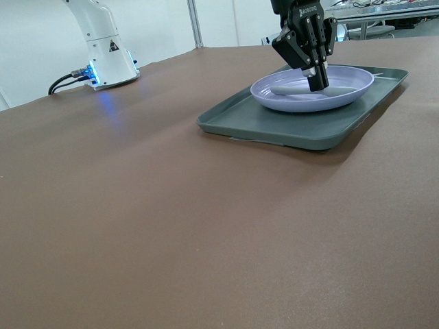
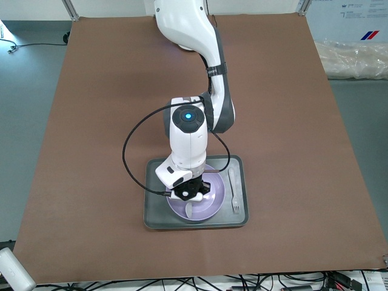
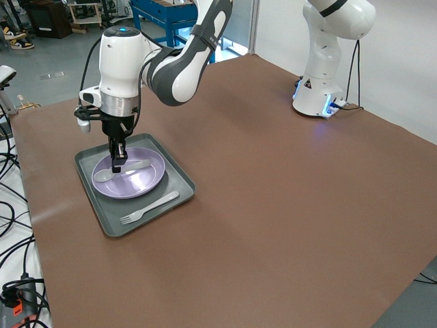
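A grey-green tray (image 2: 154, 212) (image 1: 226, 120) (image 3: 99, 205) sits on the brown table, holding a lilac plate (image 2: 212, 206) (image 1: 274, 99) (image 3: 136, 184). A white spoon (image 2: 188, 210) (image 3: 104, 175) lies on the plate. A white fork (image 2: 236, 200) (image 3: 150, 208) lies on the tray beside it. The black gripper (image 1: 317, 79) (image 3: 117, 164) hangs down over the plate, low at the spoon; whether its fingers are open or shut on the spoon's handle is hard to tell. In the left view the arm hides it.
The robot's own white arm (image 1: 103, 48) (image 3: 317, 89) stands at the table's edge with cables at its base. The brown table (image 2: 97, 121) is otherwise clear around the tray. Cables (image 3: 20, 246) run along one side, off the tabletop.
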